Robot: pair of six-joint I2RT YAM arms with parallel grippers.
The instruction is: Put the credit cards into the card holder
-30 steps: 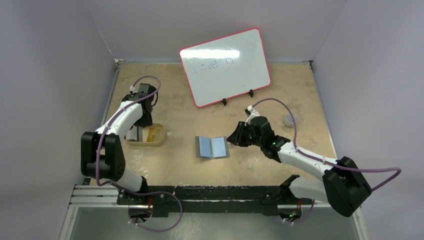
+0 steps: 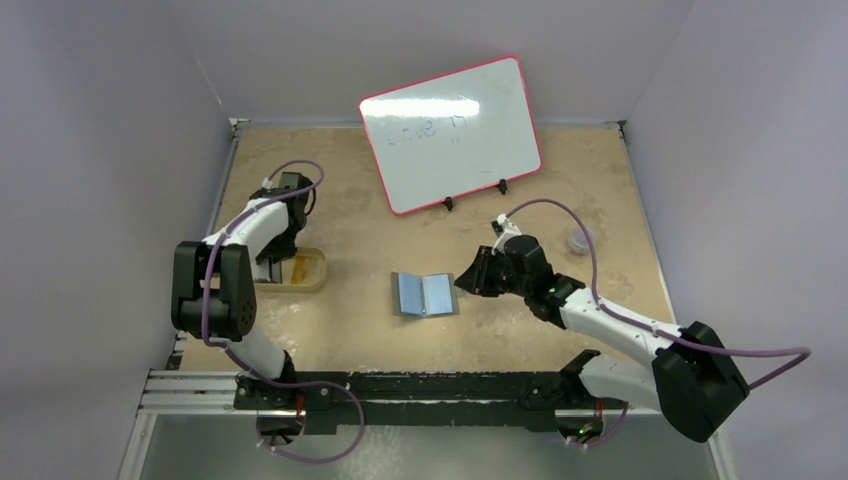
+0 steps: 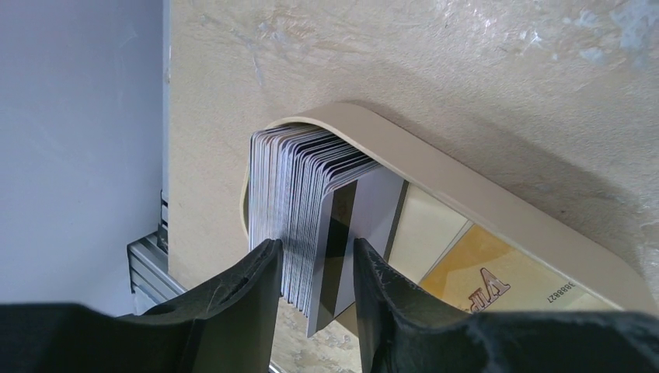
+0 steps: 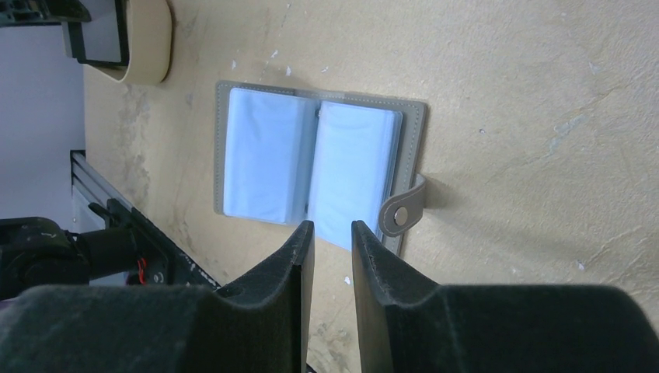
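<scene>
A thick row of cards (image 3: 291,186) stands packed at one end of an oval beige tray (image 3: 466,190), its nearest card pale with a dark stripe. My left gripper is over the row, fingers apart. The row's end lies between its fingers in the left wrist view; whether either finger touches a card I cannot tell. On the table in the right wrist view, the grey card holder (image 4: 420,132) lies unfolded with clear bluish sleeves and a snap strap. My right gripper hangs near the holder's lower edge, fingers a little apart, nothing between them.
More cards lie flat in the tray, an orange one (image 3: 497,272) among them. A whiteboard (image 2: 450,135) stands at the back, and a small clear round container (image 2: 580,240) sits at the right. Bare table separates tray and holder.
My left arm has come down and slightly toward the front over the card row. The right gripper has barely shifted; its forearm moved slightly to the right. Tray and holder are unmoved.
</scene>
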